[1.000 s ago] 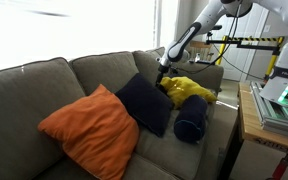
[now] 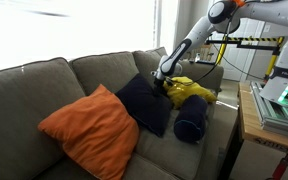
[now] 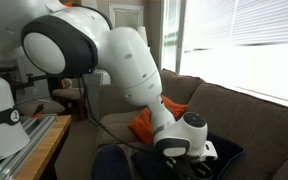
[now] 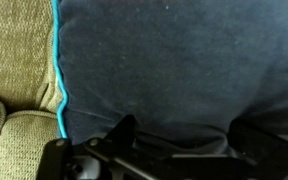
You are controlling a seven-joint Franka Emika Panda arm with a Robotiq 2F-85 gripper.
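A dark blue pillow (image 2: 144,103) leans against the sofa's backrest. My gripper (image 2: 162,84) is down at its upper right edge in exterior view 1. Seen from the wrist, the pillow's dark fabric (image 4: 169,70) fills most of the picture, with bright teal piping (image 4: 57,65) along its left side. The open gripper has its fingers apart against the fabric, and a shallow fold shows between them. How deep the fingertips press cannot be made out. Exterior view 2 shows the white wrist above the pillow, with the fingers mostly lost against the dark cloth.
An orange pillow (image 2: 92,132) lies further left on the grey-brown sofa (image 2: 19,100). A yellow blanket (image 2: 189,90) and a dark blue bolster (image 2: 191,119) are close by on the right. A wooden table (image 2: 248,116) stands in front at the right.
The arm has come down and slightly left, bringing the gripper from above the pillow's edge to against it. The orange pillow, bolster and blanket look unmoved.
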